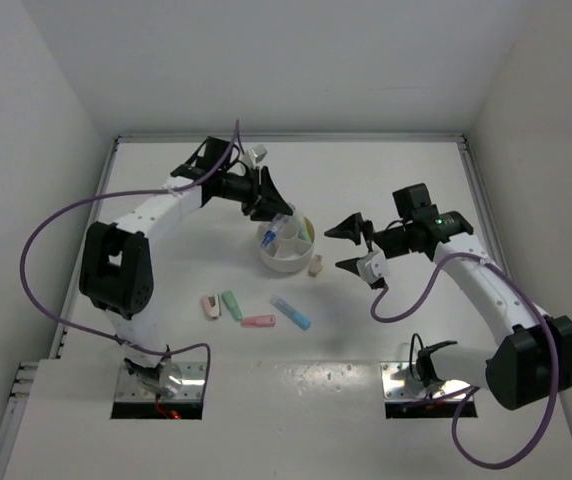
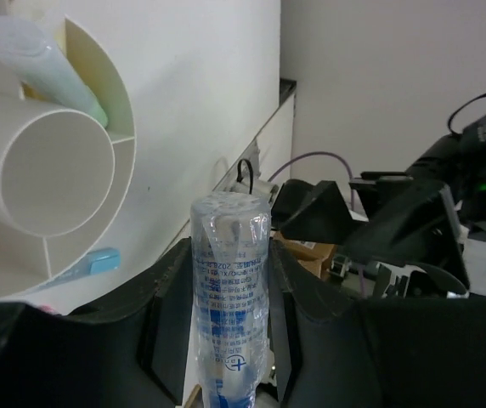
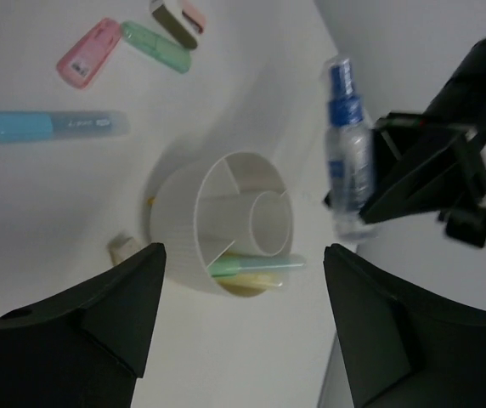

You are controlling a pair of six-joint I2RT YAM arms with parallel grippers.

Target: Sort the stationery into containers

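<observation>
My left gripper (image 1: 274, 208) is shut on a clear wrapped tube with blue print (image 2: 230, 314), which hangs tilted over the round white container (image 1: 286, 264), its blue end downward. In the right wrist view this tube (image 3: 347, 157) shows apart from the container's rim. A green stick (image 3: 256, 265) and a yellow piece (image 3: 251, 280) are in one compartment. Right of the container, my right gripper (image 1: 336, 250) stands open with nothing between its fingers. A small beige block (image 1: 315, 265) lies on the table between that gripper and the container.
In front of the container lie a blue tube (image 1: 290, 312), a pink item (image 1: 258, 321), a green item (image 1: 231, 305) and a pink-and-white item (image 1: 211, 306). The table's back and right are clear. Both grippers are close to the container, one on each side.
</observation>
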